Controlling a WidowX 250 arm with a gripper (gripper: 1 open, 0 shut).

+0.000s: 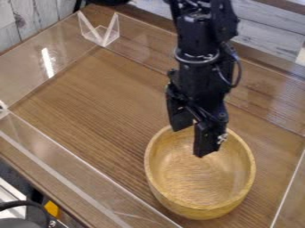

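The black gripper (198, 134) hangs from the arm in the middle of the camera view, its fingertips over the back rim of a round tan bowl (197, 183) on the wooden table. The fingers appear parted; nothing shows held between them. The bowl's floor is bare where visible.
The wooden table (84, 107) has clear room left of the bowl. A clear V-shaped piece (100, 32) stands at the back left. Clear edging runs along the front left, and a white panel lies along the back.
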